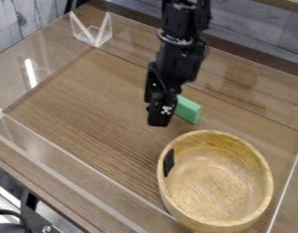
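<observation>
My black arm reaches down from the top middle, its gripper (pixel 169 107) open and low over the wooden table, fingers pointing down. A green block (pixel 183 108) lies just right of the gripper, its left part hidden behind the fingers. Whether a finger touches it I cannot tell.
A large beige oval bowl (pixel 214 199) fills the lower right, with a dark piece on its left rim. A clear V-shaped plastic object (pixel 94 29) stands at the top left. The left and middle of the table (pixel 78 118) are clear. Black cables show at the bottom left corner.
</observation>
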